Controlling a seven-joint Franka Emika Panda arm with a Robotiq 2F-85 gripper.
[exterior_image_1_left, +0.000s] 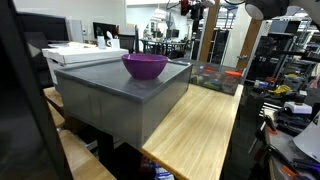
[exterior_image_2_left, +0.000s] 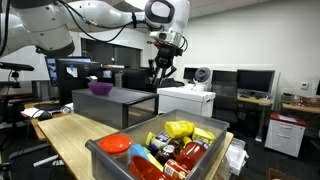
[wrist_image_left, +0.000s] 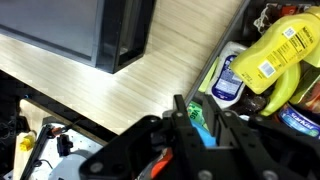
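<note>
High in the air at the top of exterior view 2, my gripper (exterior_image_2_left: 158, 78) is open, with nothing visible between its fingers. It hangs well above and behind the grey bin (exterior_image_2_left: 112, 166). In the wrist view the gripper shows at the lower edge, over the bin's near side. A purple bowl (exterior_image_1_left: 145, 66) rests on top of the grey box (exterior_image_1_left: 110, 92), away from the gripper. The bin holds a yellow bottle (wrist_image_left: 277, 52), an orange-red plate or lid (exterior_image_2_left: 113, 144), a red bottle (exterior_image_2_left: 192, 153) and several other items.
A light wooden table (exterior_image_1_left: 195, 130) lies between the grey box and the bin, and its middle is clear. The box's open side shows in the wrist view. Monitors and a white cabinet (exterior_image_2_left: 187, 100) stand in the background.
</note>
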